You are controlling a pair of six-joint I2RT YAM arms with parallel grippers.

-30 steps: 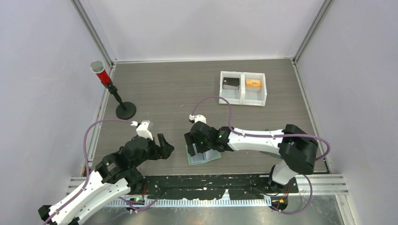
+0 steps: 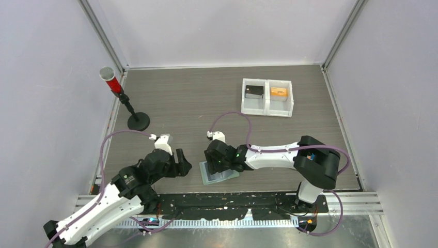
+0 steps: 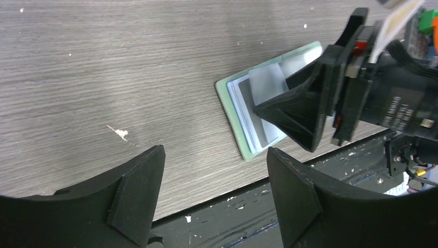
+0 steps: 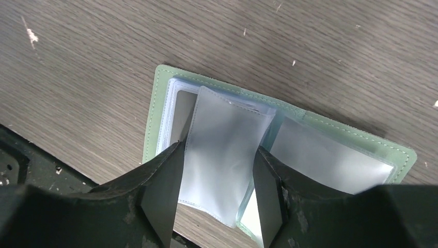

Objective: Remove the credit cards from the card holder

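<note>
The card holder [image 4: 359,133] lies open on the table, with a pale green stitched edge and clear sleeves. One bluish sleeve page [image 4: 222,147] is partly lifted and slanted; a grey, card-like surface [image 4: 182,114] shows beside it. Separate credit cards cannot be made out. Over the holder, my right gripper is part open, its fingertips on either side of that page, with a gap visible between them; whether they touch it is unclear. Left of the holder, my left gripper stands open and empty, pointing toward the holder [image 3: 223,98].
A white two-compartment tray [image 2: 266,111] with a dark box [image 2: 254,92] and an orange box [image 2: 279,94] stands at the back right. A black stand [image 2: 138,121] holding a red cup [image 2: 112,83] is at left. The table's middle is clear.
My right gripper has moved left overall, and my left gripper slightly right.
</note>
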